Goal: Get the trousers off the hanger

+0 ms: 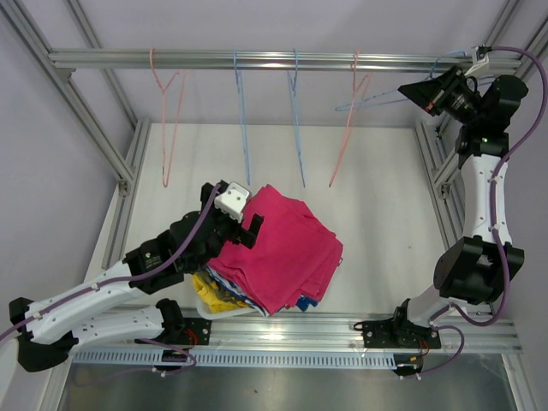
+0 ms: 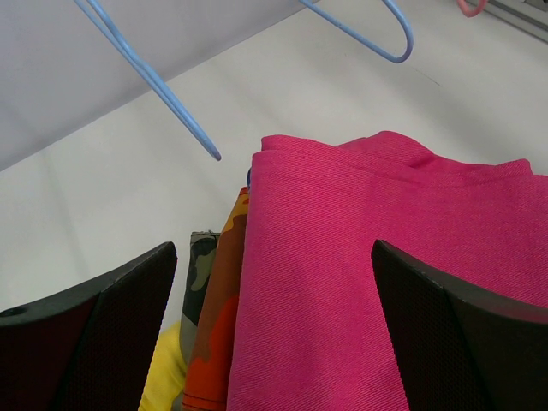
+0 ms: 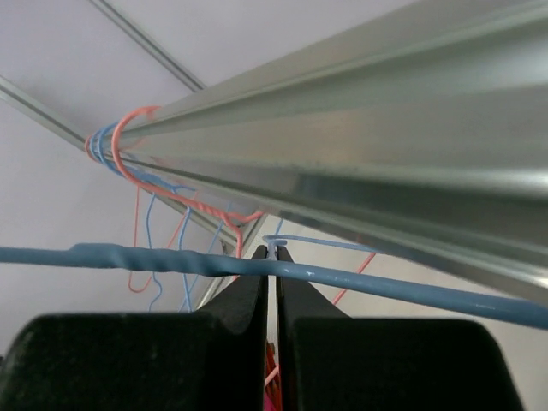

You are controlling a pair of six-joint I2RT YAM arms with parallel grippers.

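My right gripper [image 1: 432, 101] is up beside the rail's right end, fingers shut, at an empty blue hanger [image 1: 372, 100]; in the right wrist view that hanger's wire [image 3: 402, 293] crosses close above the fingertips, with no cloth between them. My left gripper [image 1: 253, 224] stands open over a pile of folded clothing topped by pink fabric [image 1: 282, 248], with camouflage cloth [image 2: 214, 325] and yellow cloth [image 2: 163, 377] underneath. None of the hangers in view carries trousers; whether any in the pile are trousers I cannot tell.
A metal rail [image 1: 197, 60] spans the top, holding pink [image 1: 165, 128] and blue [image 1: 243, 128] empty hangers. A white tray [image 1: 231, 312] sits under the pile. The board [image 1: 385, 214] to the right of the pile is clear.
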